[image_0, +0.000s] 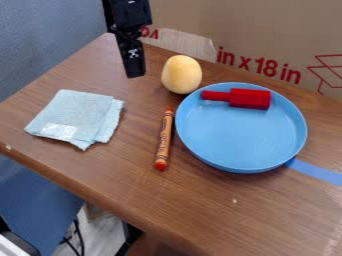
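Note:
My gripper (134, 62) hangs at the top left over the wooden table, left of a pale yellow round object (182, 74); whether it is open or shut is unclear. A light blue folded cloth (74, 118) lies on the left. An orange crayon-like stick (164, 140) lies upright in the frame between cloth and plate. A blue plate (241, 140) holds a red object (249, 97) near its far rim.
A cardboard box (267, 40) with printed markings stands at the back. Blue tape (317, 172) runs right of the plate. The table's front right is clear; its edge (40, 165) is at the lower left.

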